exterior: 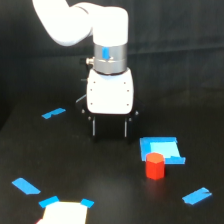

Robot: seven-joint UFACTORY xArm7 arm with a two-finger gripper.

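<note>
The white arm's gripper [109, 127] hangs above the dark table in the upper middle of the view, its two thin dark fingers apart with nothing visible between them. To its lower right, a red hexagonal block [155, 168] stands just in front of a blue square [148, 144] with a pale centre, partly covering it.
A cream object [64, 213] is cut off at the bottom left, with a small red bit by it. Blue tape strips [25, 186] mark several places on the table. The middle of the table is bare, and a dark curtain closes off the back.
</note>
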